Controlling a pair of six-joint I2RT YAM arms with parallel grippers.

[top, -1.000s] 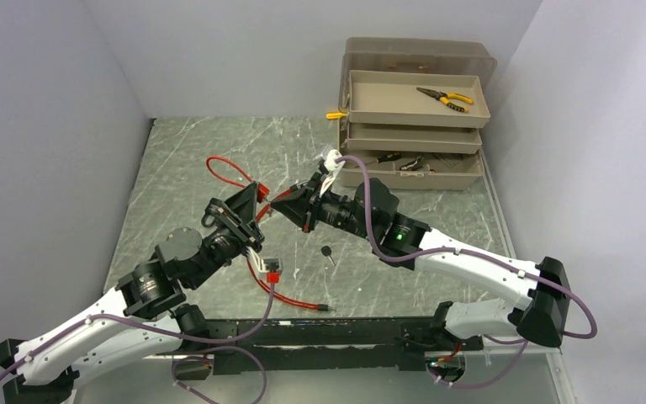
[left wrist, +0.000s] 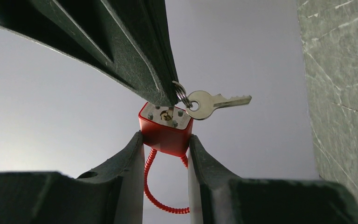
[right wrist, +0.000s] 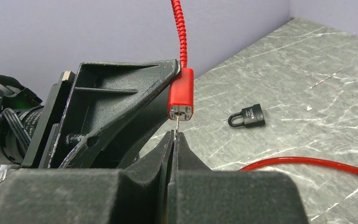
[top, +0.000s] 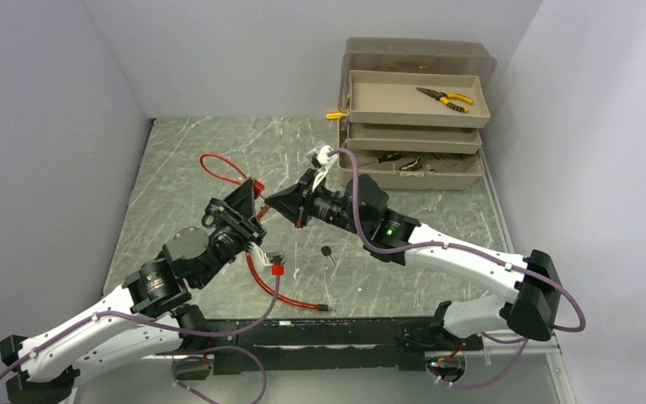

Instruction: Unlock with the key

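My left gripper (top: 254, 198) is shut on the red lock (left wrist: 164, 135), whose red cable (left wrist: 165, 202) hangs below it in the left wrist view. My right gripper is shut at the keyhole end of the lock, with a small silver key (left wrist: 205, 103) on a ring at its fingertips. In the left wrist view a key-like piece shows at the keyhole beside the ringed key. In the right wrist view a thin metal piece runs from the right fingertips up to the keyhole; how far it is inserted I cannot tell.
A black padlock (right wrist: 253, 115) and a red cable (right wrist: 303, 160) lie on the marble table (top: 177, 151). A black-headed key (top: 328, 252) lies near the middle. The tiered toolbox (top: 412, 105) stands at the back right, pliers in its top tray.
The right arm has shifted slightly left and up in the top view, toward the lock. The left arm has moved very slightly with the lock.
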